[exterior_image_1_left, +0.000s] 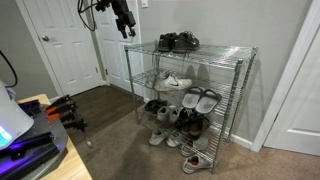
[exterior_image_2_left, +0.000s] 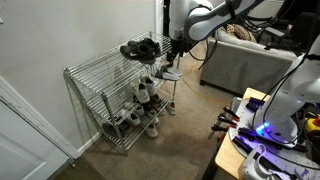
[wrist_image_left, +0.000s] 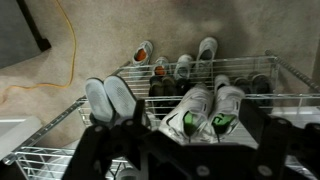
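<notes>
In exterior view 1 my gripper (exterior_image_1_left: 128, 34) hangs in the air left of the wire rack's top shelf, apart from it. From above, the wrist view shows the gripper open, its dark fingers spread wide with nothing held between them. Below the gap lie white shoes with green insoles (wrist_image_left: 198, 108) on a lower shelf. Black shoes (exterior_image_1_left: 178, 42) rest on the top shelf (exterior_image_1_left: 222, 53). Grey slides (exterior_image_1_left: 207, 101) stand at the rack's right side, and pale sneakers (exterior_image_1_left: 175, 80) occupy the middle shelf.
Several more shoes (exterior_image_1_left: 196, 162) crowd the rack's bottom. A wall backs the rack, and a white door (exterior_image_1_left: 301, 115) is at its right. Carpet (exterior_image_2_left: 170, 155) in front has an orange cable lying on it. A sofa (exterior_image_2_left: 230, 62) stands beyond the arm.
</notes>
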